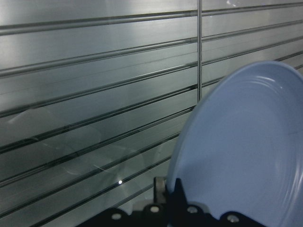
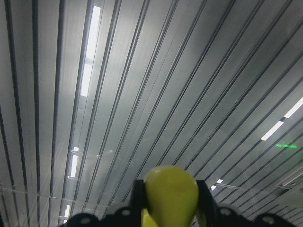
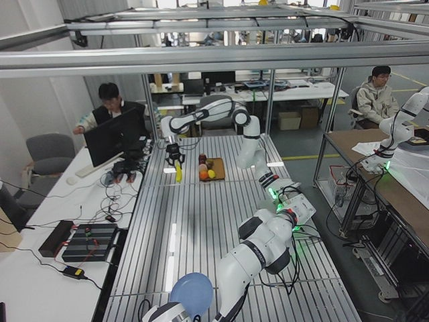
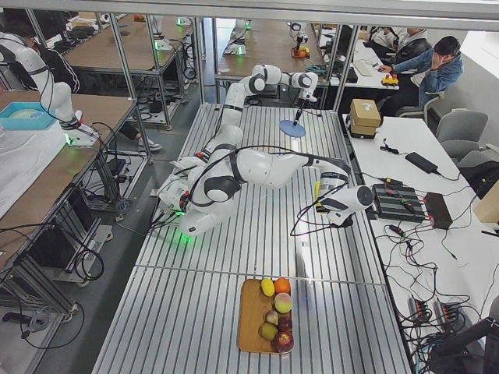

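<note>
A light blue plate (image 3: 192,293) (image 4: 293,128) (image 1: 241,142) is raised at the near end in the left camera view; my left gripper is shut on its rim, as the left wrist view shows. My right gripper (image 3: 174,157) is shut on a yellow banana (image 3: 178,172) (image 2: 170,189), held above the slatted table. A wooden tray (image 3: 220,168) (image 4: 251,319) holds several fruits, among them a lemon (image 4: 267,287), an orange (image 4: 282,285) and apples (image 4: 283,340), beside the banana in the left camera view.
The slatted table (image 3: 201,228) is clear in the middle. A side desk (image 3: 80,295) carries a monitor, power units and cables. Aluminium frame bars cross overhead; other arms stand on neighbouring tables, with people seated near.
</note>
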